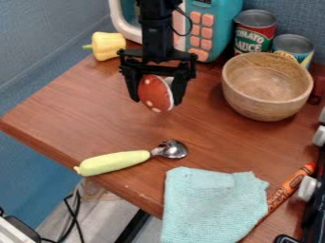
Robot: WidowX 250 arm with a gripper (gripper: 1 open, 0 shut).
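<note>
My black gripper (156, 87) is at the upper middle of the table, shut on a red object with white spots and a white side (155, 92), held upright between its fingers just above the wooden surface. A wooden bowl (267, 95) stands to its right. A yellow-handled scoop (114, 161) lies near the front edge, and a light blue cloth (212, 207) lies to the right of it.
Behind are a toy microwave (211, 28), a tomato sauce can (254, 33), a second can (294, 49) and a yellow pepper (105, 45). An orange stick (291, 187) lies at the right. The table's left part (70, 119) is clear.
</note>
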